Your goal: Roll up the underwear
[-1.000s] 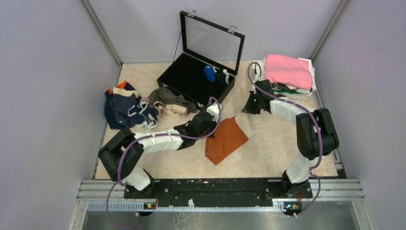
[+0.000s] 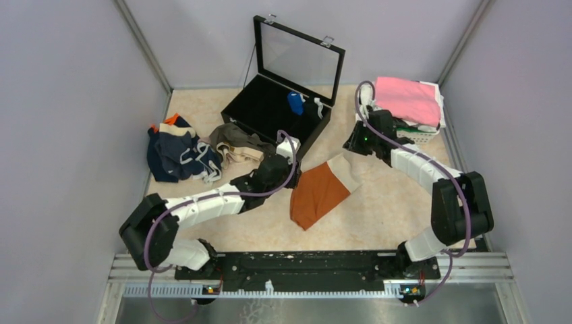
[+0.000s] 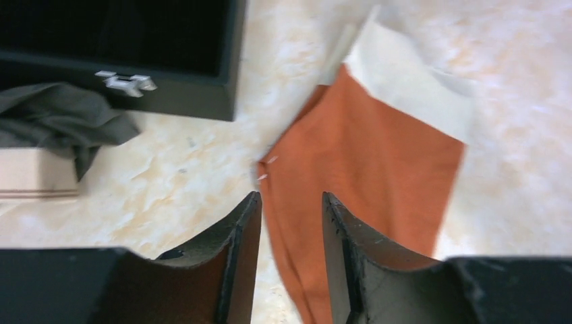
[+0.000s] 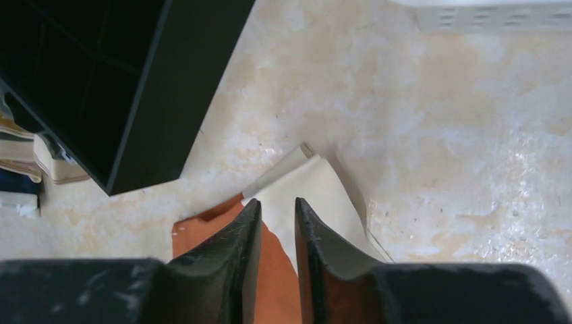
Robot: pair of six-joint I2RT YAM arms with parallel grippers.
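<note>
Folded flat on the table lies the underwear, rust-orange with a cream band at its far right end. In the left wrist view the orange cloth spreads below and beyond my left gripper, whose fingers stand apart with nothing held. My right gripper hangs above the cream end in the right wrist view, its fingers also apart and empty. From the top, the left gripper is at the cloth's upper left corner, the right gripper just past the cream end.
An open black case with a raised clear lid stands behind, a blue roll inside. Dark clothes lie in a loose heap at left. A white basket of laundry sits at back right. Table in front of the underwear is clear.
Both grippers have drawn away from the cloth: the left arm shifted left, and the right gripper let go of the cream end and backed off. The underwear lies nearly unmoved.
</note>
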